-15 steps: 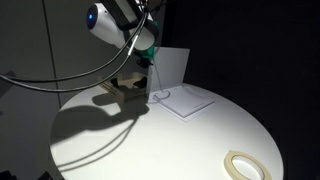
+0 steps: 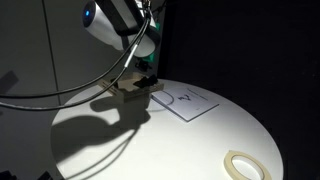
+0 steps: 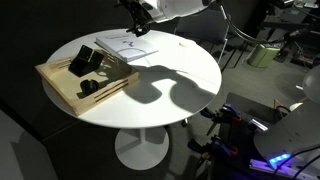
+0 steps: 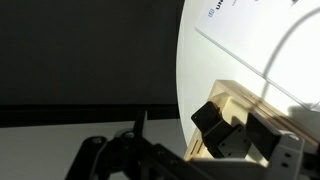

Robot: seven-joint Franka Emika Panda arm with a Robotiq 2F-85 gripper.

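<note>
A flat white case or folder (image 2: 187, 103) lies closed on the round white table, with dark printing on its top. It also shows in the second exterior view (image 3: 126, 43) and, partly, in the wrist view (image 4: 262, 30). My gripper (image 2: 145, 66) hangs above the table near the wooden box and the white case's near edge. In the wrist view, the gripper's fingers (image 4: 138, 128) stand wide apart, open, with nothing held between them; black items in the box show in the gap beyond.
A wooden box (image 3: 112, 91) holds black items, including a square one (image 3: 85, 61) and a rounded one (image 3: 90, 88). A beige ring (image 2: 246, 165) like a tape roll lies at the table's edge. Most of the white tabletop (image 2: 150, 145) is bare.
The white case's cover stood upright about a second ago; now it lies flat and closed. My gripper has moved only slightly and remains near the box.
</note>
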